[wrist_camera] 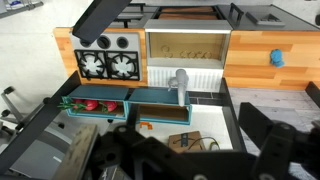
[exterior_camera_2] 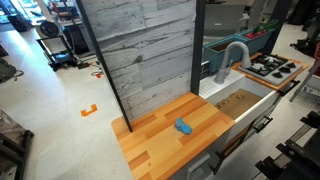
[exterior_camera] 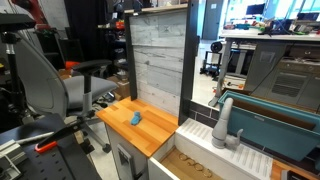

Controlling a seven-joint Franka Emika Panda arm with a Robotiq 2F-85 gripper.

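Note:
A small blue object (exterior_camera: 136, 118) lies on the wooden counter (exterior_camera: 160, 124) of a toy kitchen. It is also on the counter in exterior view 2, as a blue lump (exterior_camera_2: 183, 126), and at the right of the wrist view, as a blue patch (wrist_camera: 277, 57). Dark parts of my gripper fill the bottom of the wrist view, well away from the blue object. How its fingers stand is unclear, and nothing held can be made out.
Beside the counter is a sink basin (exterior_camera: 188, 168) with a grey faucet (exterior_camera: 222, 122) behind it. A stove top (exterior_camera_2: 270, 68) stands farther along. A tall board (exterior_camera_2: 150, 60) backs the counter. Red items (wrist_camera: 90, 104) sit in a teal shelf. Open counter surrounds the blue object.

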